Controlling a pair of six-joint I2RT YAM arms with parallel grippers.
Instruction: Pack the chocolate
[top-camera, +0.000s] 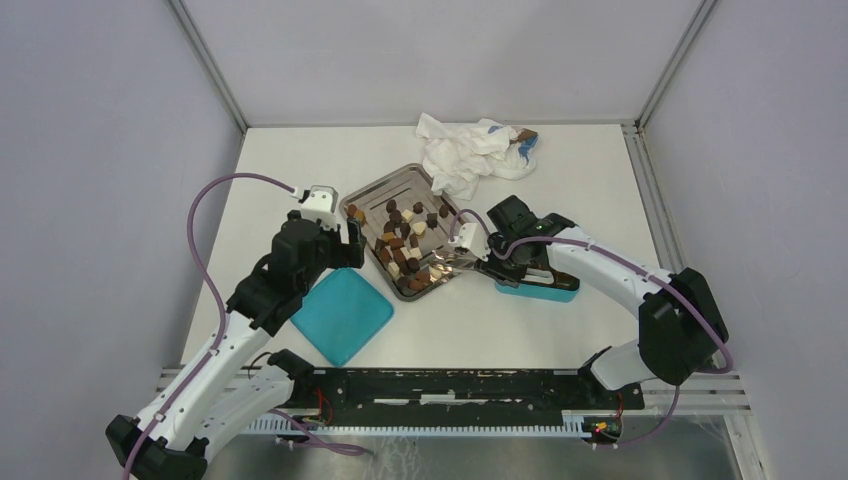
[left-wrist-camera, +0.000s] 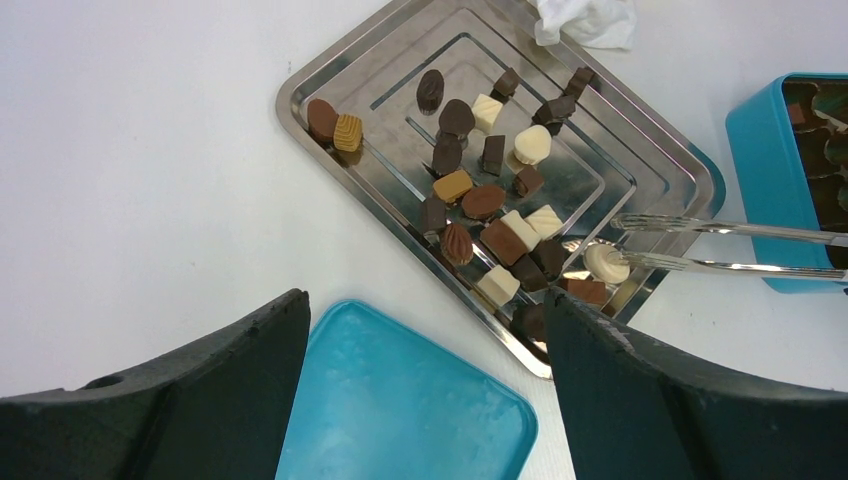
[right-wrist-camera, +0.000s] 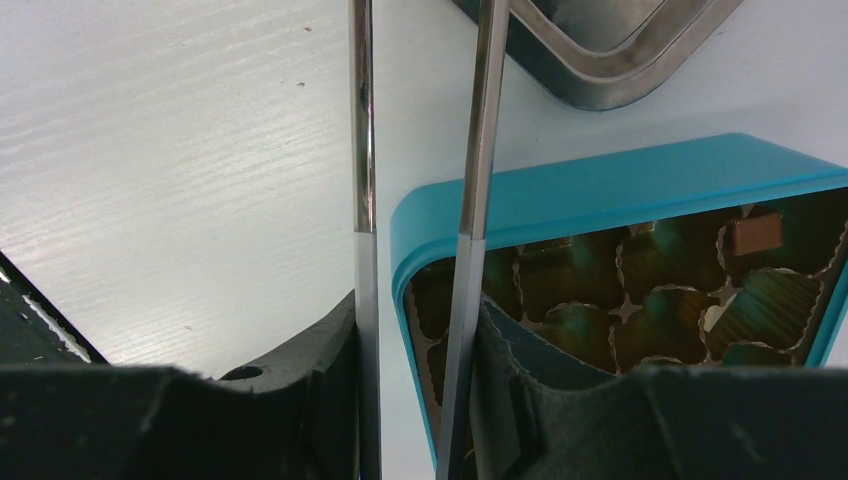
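A metal tray (left-wrist-camera: 330, 170) holds assorted dark, brown and white chocolates. My right gripper (top-camera: 445, 265) carries long metal tongs over the tray's lower right; their tips sit at a round white chocolate (left-wrist-camera: 606, 262), apart in the left wrist view, so a grasp is unclear. In the right wrist view the tong tips are out of frame. The teal box (right-wrist-camera: 620, 185) with a moulded insert, holding a few chocolates, lies under the right arm. My left gripper stands open above the tray's left side, nothing between its fingers.
A teal lid (top-camera: 342, 318) lies front left of the tray. A crumpled white cloth (top-camera: 470, 155) lies at the back. The left and front right of the table are otherwise clear.
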